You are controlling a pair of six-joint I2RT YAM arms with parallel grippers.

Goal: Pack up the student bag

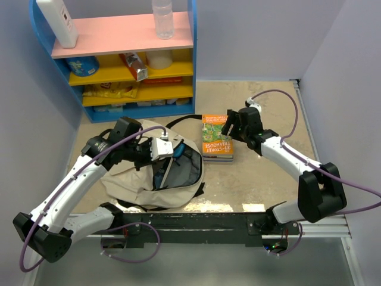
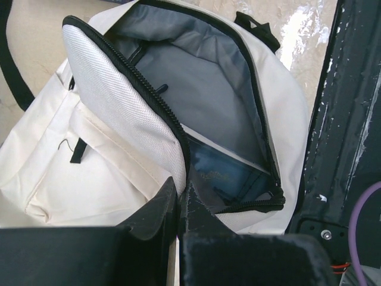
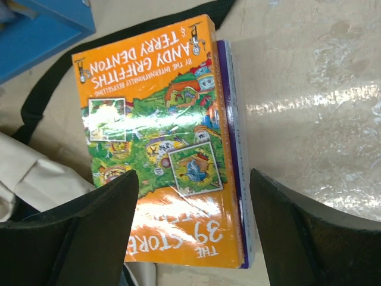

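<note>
The cream backpack [image 1: 125,182] lies open at the left-centre, its grey-lined compartment [image 2: 208,107] showing a blue item [image 2: 226,173] inside. My left gripper is shut on the bag's white zipped flap edge [image 2: 131,101], holding it beside the opening. An orange book, "The 39-Storey Treehouse" [image 1: 217,134], lies flat right of the bag atop another, purple-edged one [image 3: 232,119]. My right gripper hangs open over the books, fingers either side with nothing held.
A blue shelf unit [image 1: 193,59] with bottles, packets and containers stands at the back left. The table [image 1: 268,179] is clear on the right, with a dark rail [image 1: 190,223] along the front edge.
</note>
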